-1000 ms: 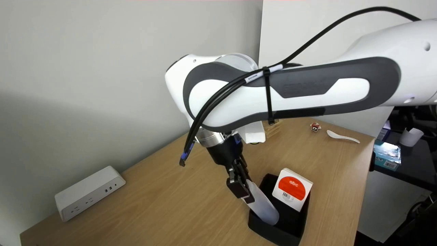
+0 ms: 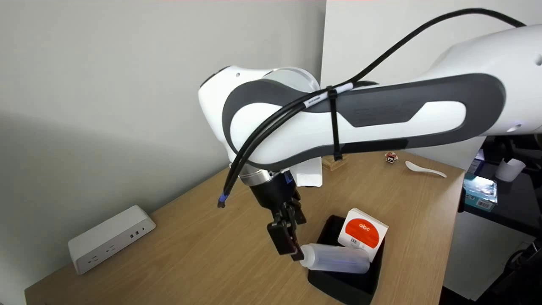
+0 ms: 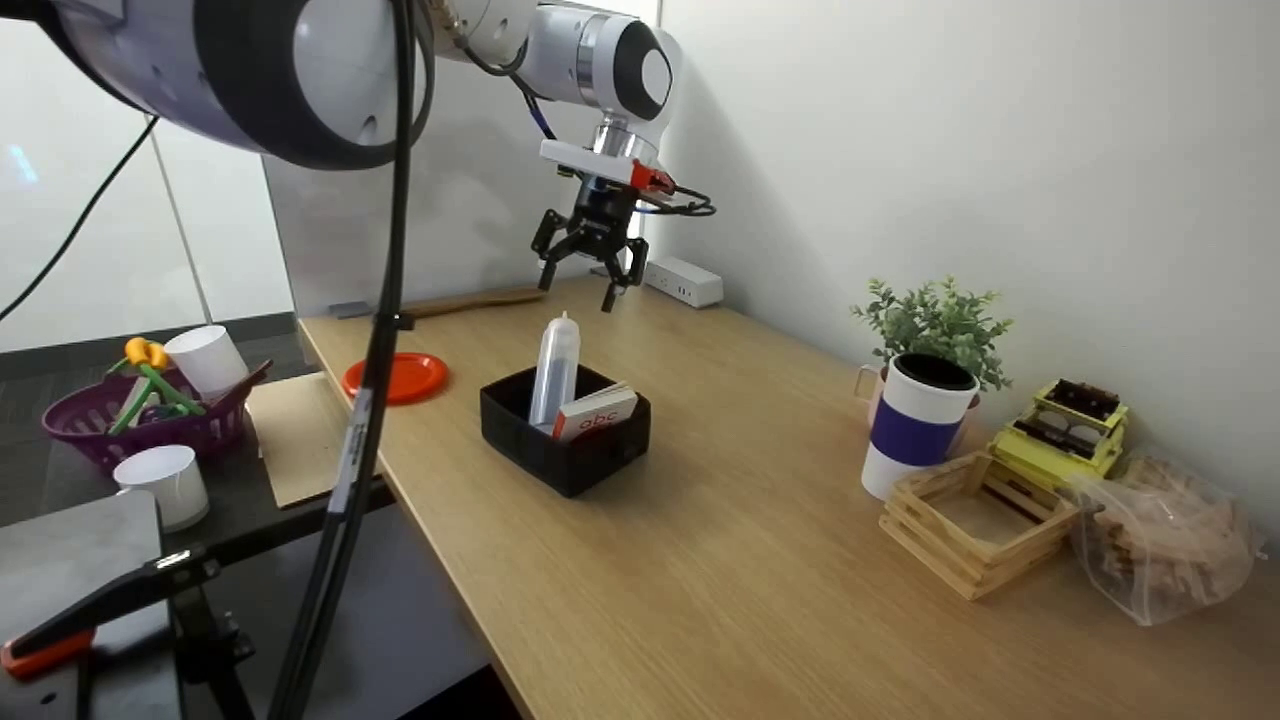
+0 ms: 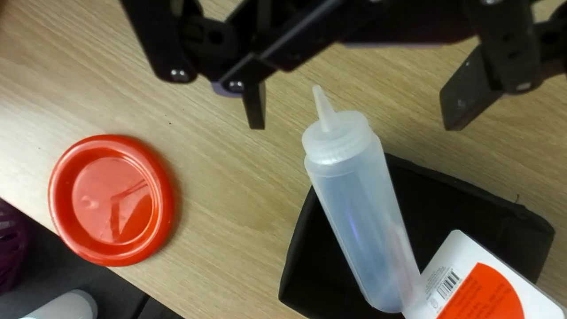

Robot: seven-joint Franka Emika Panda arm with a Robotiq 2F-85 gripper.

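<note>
A translucent squeeze bottle (image 4: 359, 212) with a pointed cap leans in a black bin (image 3: 528, 438), its capped end up over the rim. Beside it in the bin is a white box (image 2: 363, 233) with a red half-circle marked "abc". My gripper (image 3: 579, 292) is open above and behind the bin, nothing between its fingers. In the wrist view the bottle's tip points up toward the gap between the fingertips, clear of both. Exterior view 1 shows the gripper (image 2: 294, 249) overlapping the cap end; the gap there is hard to judge.
A red plate (image 4: 110, 199) lies near the table edge beside the bin. A wooden crate (image 3: 981, 528), a tumbler (image 3: 918, 420) and a bag (image 3: 1164, 534) stand along the wall. A white power strip (image 2: 111, 238) is at the wall. Mid-table is clear.
One second ago the gripper was around the bottle's upper end, with the bottle tilted steeply. Now the bottle lies lower across the bin, free of the fingers, and the gripper has shifted slightly left.
</note>
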